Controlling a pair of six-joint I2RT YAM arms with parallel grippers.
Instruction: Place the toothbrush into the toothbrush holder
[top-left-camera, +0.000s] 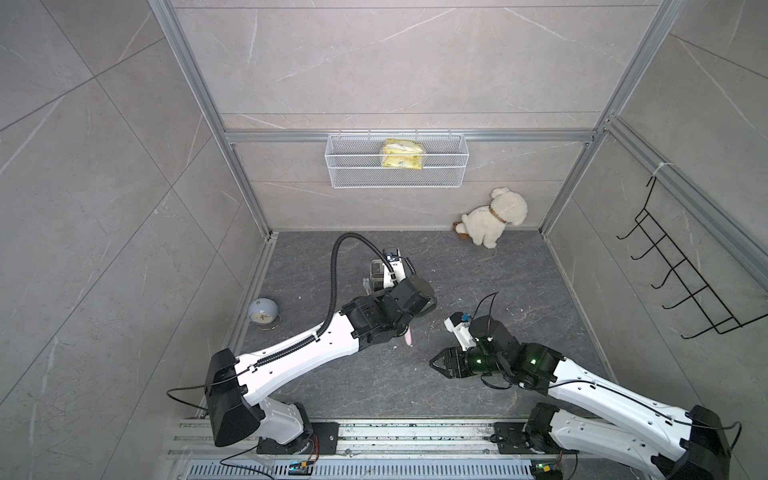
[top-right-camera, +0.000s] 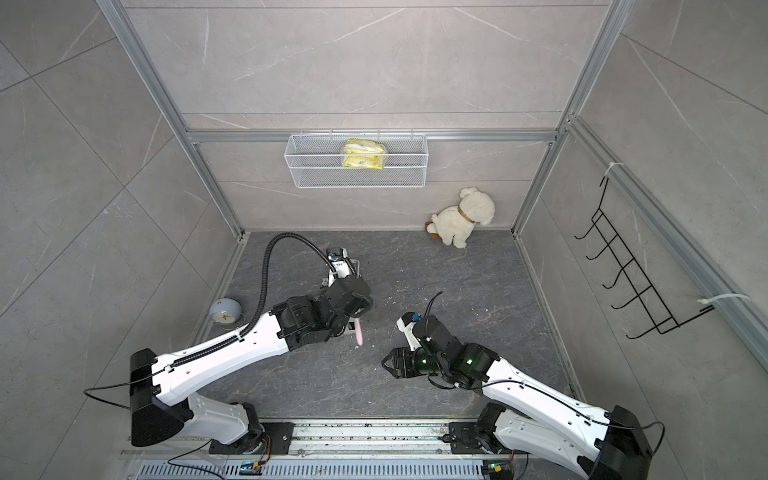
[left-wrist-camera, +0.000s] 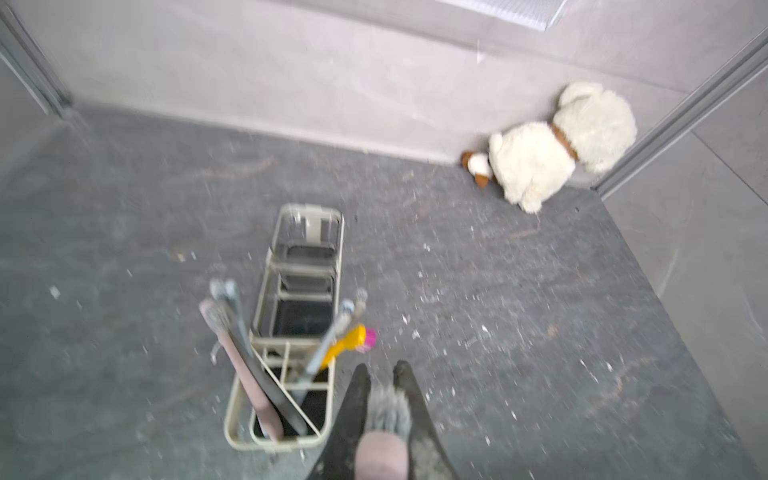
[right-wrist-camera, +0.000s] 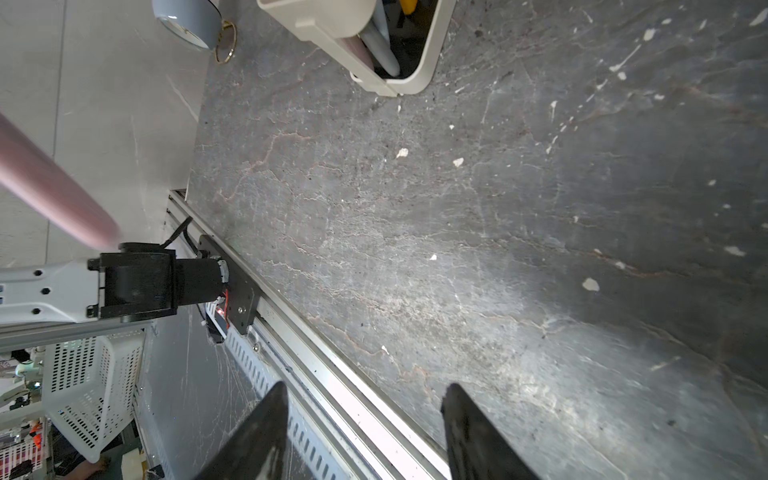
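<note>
My left gripper is shut on a pink toothbrush (left-wrist-camera: 380, 460), bristles between its fingers, raised just front-right of the toothbrush holder (left-wrist-camera: 233, 412). That pale multi-compartment caddy stands on the grey floor with several brushes in its front section: pink and grey ones lean left, others and a yellow handle lean right. The held brush's handle hangs below the left arm in both top views and shows at upper left in the right wrist view. My right gripper is open and empty, low over the floor at front right, apart from the brush.
A cream plush dog (top-left-camera: 489, 220) sits at the back right. A white wire basket (top-left-camera: 352, 172) hangs on the back wall, a black hook rack (top-left-camera: 686, 284) on the right wall. A round grey object (top-left-camera: 263, 310) stands at the left. The floor's right part is otherwise clear.
</note>
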